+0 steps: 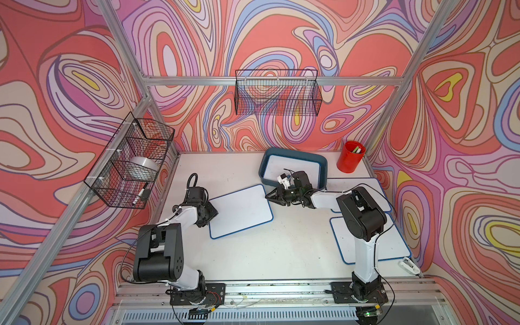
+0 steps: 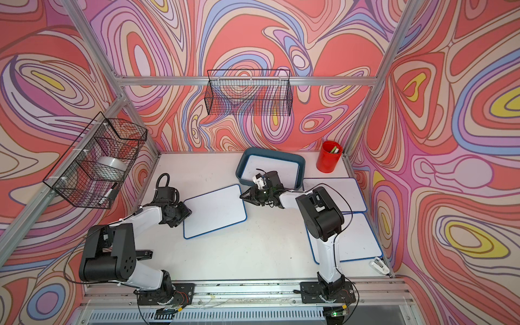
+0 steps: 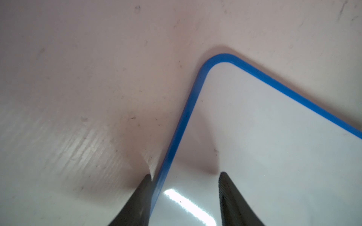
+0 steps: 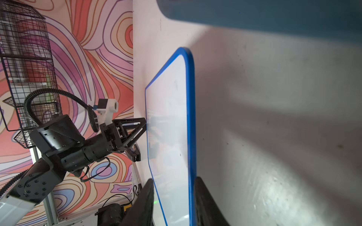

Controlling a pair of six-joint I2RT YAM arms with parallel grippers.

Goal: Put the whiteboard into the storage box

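Note:
A whiteboard (image 1: 240,211) with a blue rim lies on the table's left half. My left gripper is part open over its left edge, one finger at the blue rim, the other above the white face. My right gripper is open at the board's right edge, one finger by the rim. The dark teal storage box (image 1: 265,162) stands behind the right arm at the back, with a white panel visible inside it.
Two more boards (image 2: 333,192) (image 2: 344,238) lie at the right. A red bucket (image 1: 351,159) stands at the back right. Wire baskets (image 1: 277,94) hang at the back and left. The front middle is clear.

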